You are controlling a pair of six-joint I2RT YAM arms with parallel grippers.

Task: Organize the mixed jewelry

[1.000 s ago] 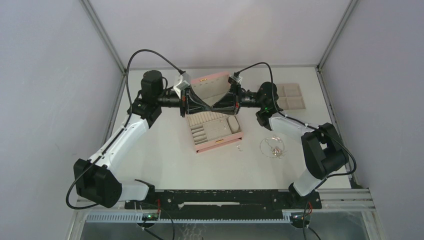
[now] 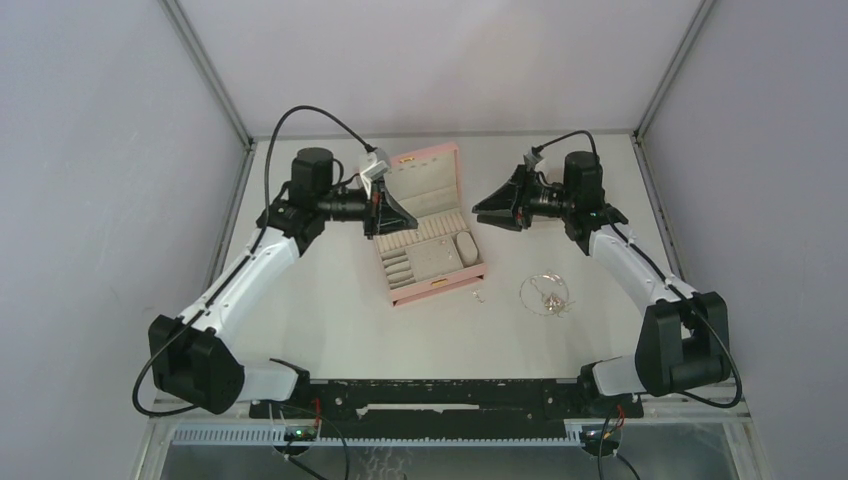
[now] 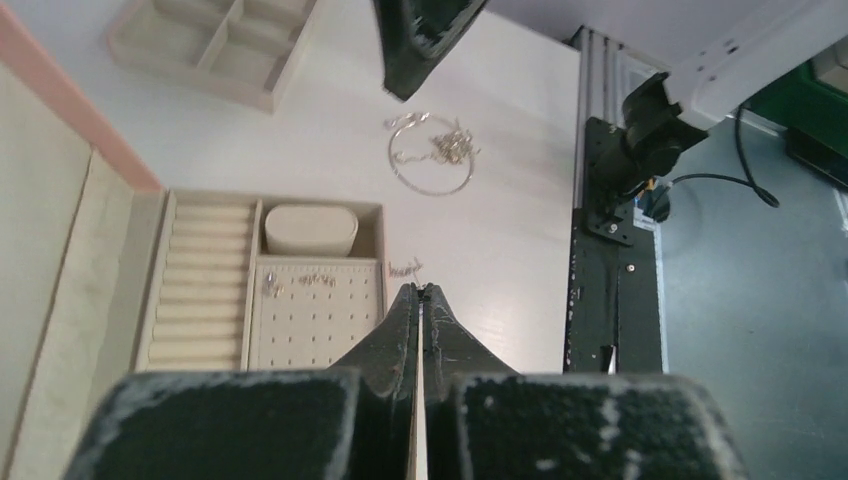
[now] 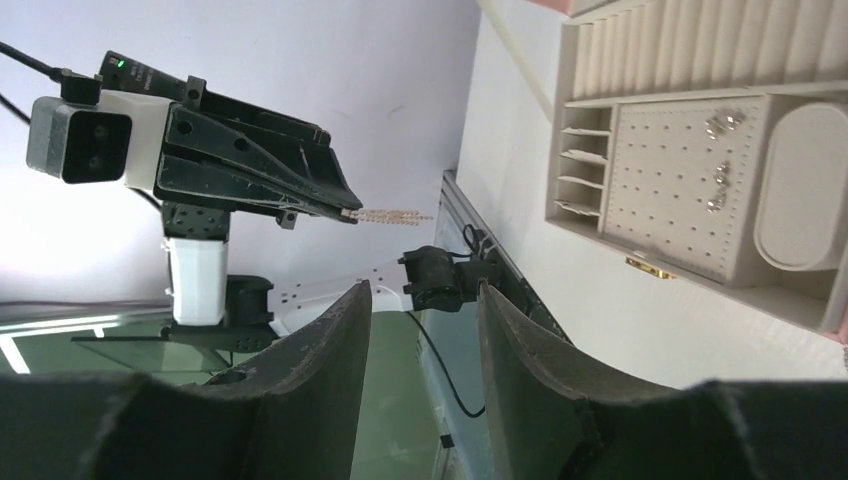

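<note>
My left gripper [image 2: 416, 227] is above the open jewelry box, shut. In the right wrist view, a thin sparkling strand of jewelry [image 4: 395, 216] sticks out from its fingertips. My right gripper [image 2: 476, 215] hangs to its right with open fingers and nothing between its fingers. The pink-edged jewelry box [image 2: 437, 287] has a perforated panel [image 4: 660, 185] bearing small earrings [image 4: 718, 187], with ring rolls and slots around it. A small jewelry piece [image 2: 479, 296] lies on the table before the box. Farther right lies a ring-shaped band with tangled chains [image 2: 551, 300].
A beige divided tray [image 3: 195, 75] stands at the right rear, mostly hidden by my right arm in the top view. The raised box lid [image 2: 425, 180] stands behind the compartments. The table's front and left are clear.
My right gripper has moved right, away from the left gripper, where their tips met a second ago. The left gripper has shifted only slightly. The box and loose jewelry stay put.
</note>
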